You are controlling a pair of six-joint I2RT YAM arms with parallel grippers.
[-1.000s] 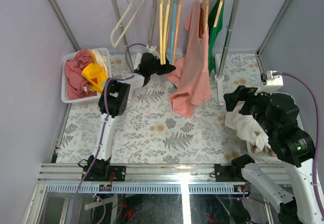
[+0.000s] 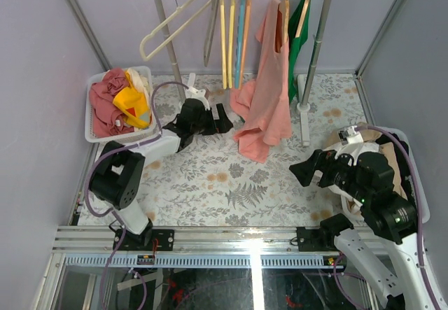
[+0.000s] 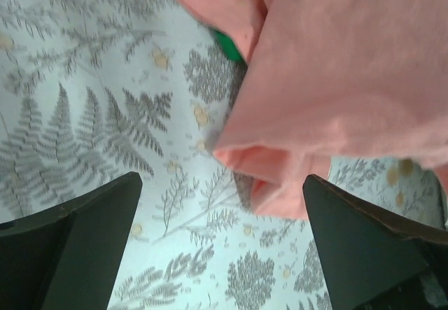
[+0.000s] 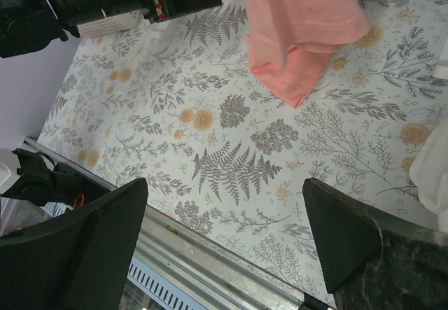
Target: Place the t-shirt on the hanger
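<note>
From an orange-brown hanger [image 2: 284,26] toward the right of the rack, a pink t-shirt [image 2: 269,86] hangs, its lower hem spread near the patterned floor. My left gripper [image 2: 227,117] stands open just left of the shirt; in the left wrist view the pink cloth [image 3: 329,79] lies beyond the parted fingers [image 3: 87,236], with nothing between them. Out to the right, my right gripper [image 2: 305,173] is open and empty over the floor. The right wrist view shows bare patterned floor between its fingers, and the shirt [image 4: 301,16] farther off.
Several empty hangers [image 2: 232,40] hang left of the shirt, and a green garment [image 2: 299,37] to its right. A cream hanger [image 2: 171,33] juts out at far left. Clothes baskets stand left [image 2: 89,124] and right [image 2: 418,177]. Middle floor is clear.
My left gripper has come back toward the front, away from the rack. The right gripper has moved forward and slightly left. The cream hanger has swung left; the pink shirt looks unmoved.
</note>
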